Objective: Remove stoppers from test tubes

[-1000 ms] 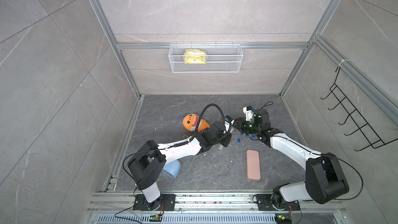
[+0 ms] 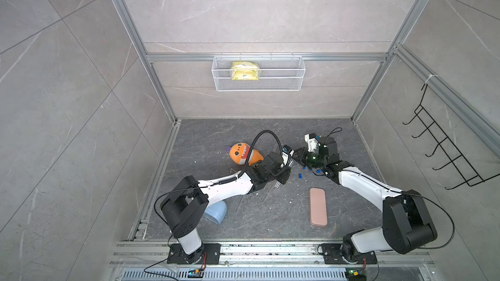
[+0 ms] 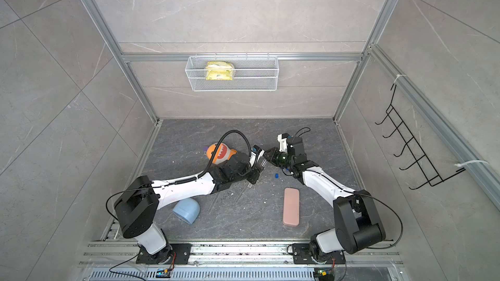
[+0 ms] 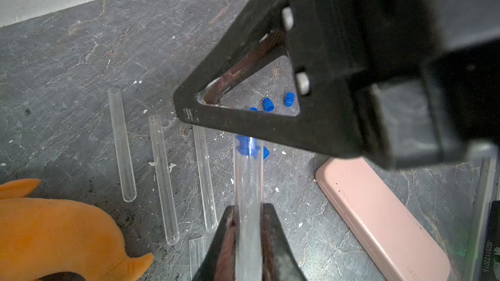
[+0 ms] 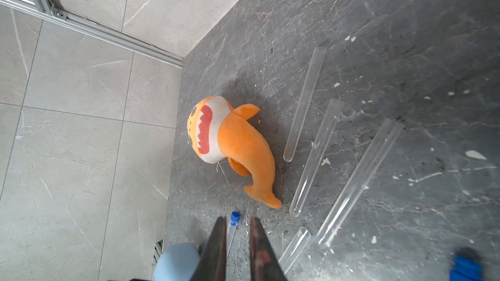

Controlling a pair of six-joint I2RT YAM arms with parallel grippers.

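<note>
Upright in the left wrist view stands a clear test tube (image 4: 249,182), with my left gripper shut around it. A blue stopper (image 4: 247,146) shows in its upper end. One black finger (image 4: 244,127) of my right gripper crosses over the stopper, hiding its top. In the right wrist view the right gripper is closed to a narrow gap; its grip on the stopper is out of sight there. Several clear tubes without stoppers lie on the table. Another tube with a blue stopper (image 5: 235,217) lies farther off.
Several loose blue stoppers (image 4: 268,104) lie on the table beyond the tube. A pink case (image 2: 317,206) rests at front right, an orange plush toy (image 5: 247,143) behind the left arm and a blue cup-like object (image 2: 216,211) at front left. Centre front is clear.
The right arm has shifted very slightly, its elbow a little to the left. My left arm looks still, and the loose things have not moved.
</note>
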